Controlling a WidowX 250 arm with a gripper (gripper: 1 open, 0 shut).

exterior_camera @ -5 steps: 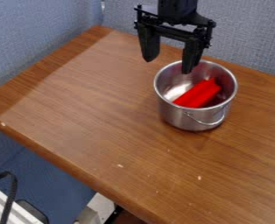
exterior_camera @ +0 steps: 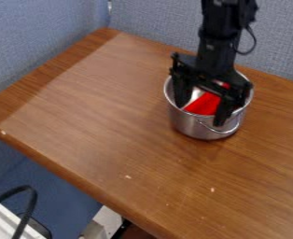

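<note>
My black gripper (exterior_camera: 209, 92) is lowered into a silver metal pot (exterior_camera: 202, 127) at the right of the table, its fingers open and spread across the pot's inside. A red block (exterior_camera: 205, 103) lies in the pot between and below the fingers, partly hidden by the gripper.
The wooden table (exterior_camera: 99, 121) is clear to the left and in front of the pot. Grey-blue walls stand behind and at the left. A white object with a black cable (exterior_camera: 27, 209) is off the table at the bottom left.
My gripper has come down from above the pot into it, over the red block, which it now partly hides.
</note>
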